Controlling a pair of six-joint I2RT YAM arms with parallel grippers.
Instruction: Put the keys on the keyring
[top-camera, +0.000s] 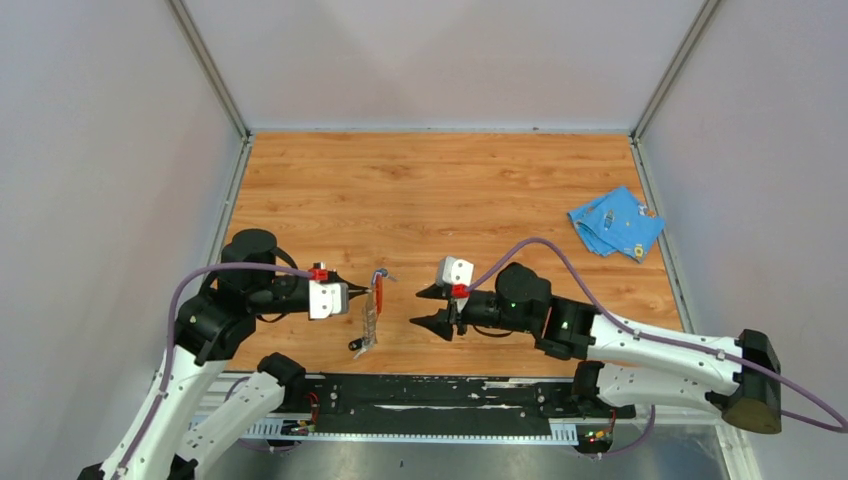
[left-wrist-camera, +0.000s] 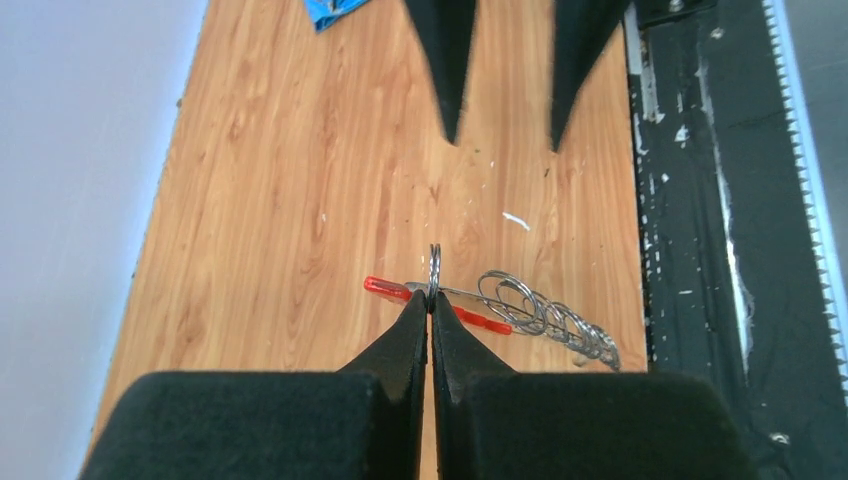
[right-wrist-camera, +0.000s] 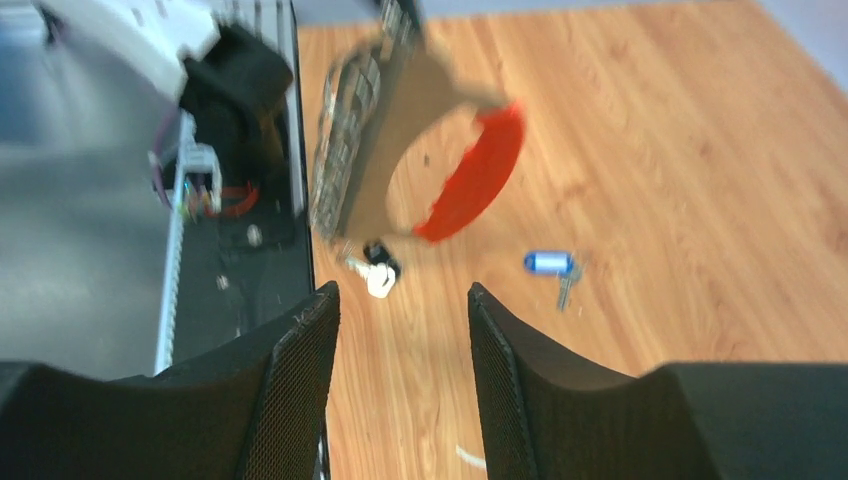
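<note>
My left gripper is shut on a thin metal ring; from it hangs the bunch of metal rings and chain with a red-handled piece, blurred in the right wrist view (right-wrist-camera: 468, 180). My right gripper stands open to the right of the bunch in the top view, apart from it, nothing between its fingers. On the wood below lie a key with a blue head (right-wrist-camera: 548, 263) and a key with a white piece and black fob (right-wrist-camera: 380, 280).
A folded blue cloth (top-camera: 616, 222) lies at the back right of the wooden table (top-camera: 440, 170). The back and middle of the table are otherwise clear. A dark rail (top-camera: 430, 400) runs along the front edge; walls enclose the sides and back.
</note>
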